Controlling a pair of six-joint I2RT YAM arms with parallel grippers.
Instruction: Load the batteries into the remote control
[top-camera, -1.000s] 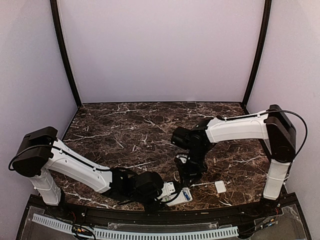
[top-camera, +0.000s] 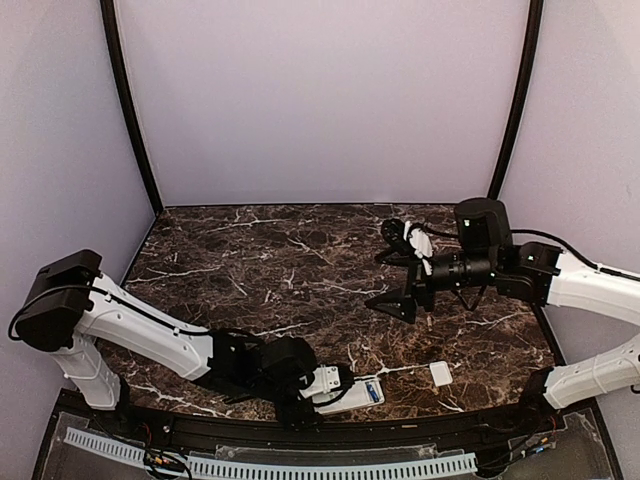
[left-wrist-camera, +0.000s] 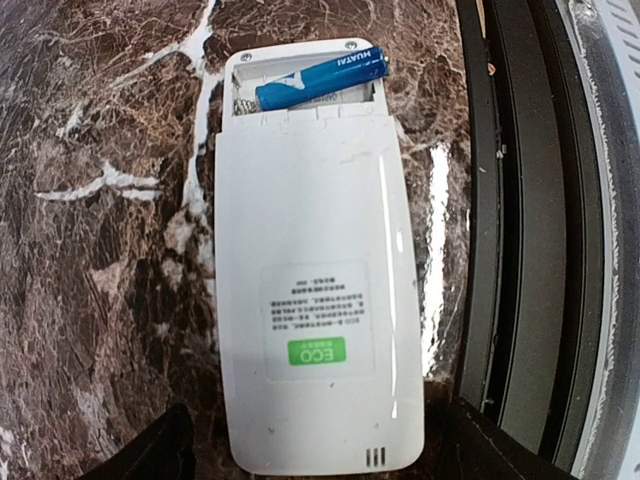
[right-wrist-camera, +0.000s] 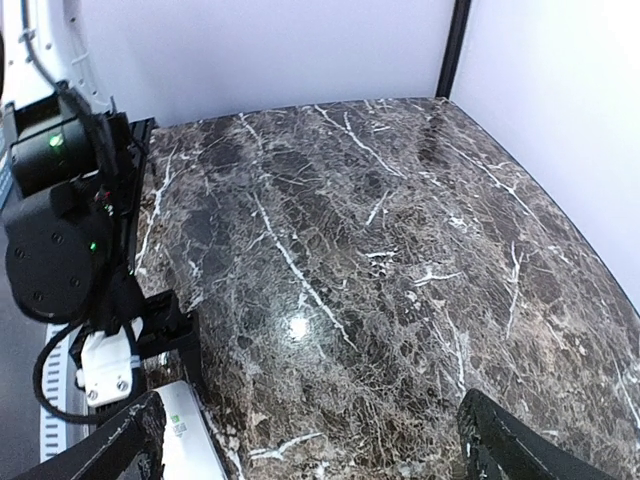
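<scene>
A white remote control (left-wrist-camera: 320, 220) lies back up, its battery compartment (left-wrist-camera: 245, 88) uncovered. One blue battery (left-wrist-camera: 322, 78) sits slanted across that compartment, with one end over the side rim. In the top view the remote (top-camera: 352, 398) is at the table's front edge, the battery (top-camera: 373, 391) toward its right end. My left gripper is open, its fingers on either side of the remote's lower end, apart from each other. Raised over the right half of the table, my right gripper (top-camera: 381, 280) stands open with nothing between its fingers. The small white cover (top-camera: 440, 373) lies right of the remote.
A dark metal rail and a white slotted strip (top-camera: 330, 468) run along the front edge, close to the remote. The marble tabletop (top-camera: 250, 255) is bare at the centre and back. Pale walls close in the back and sides.
My right gripper has left the remote's battery end, rising back and to the right, and its fingers now show open. The left arm has shifted slightly left. Remote and battery look unmoved.
</scene>
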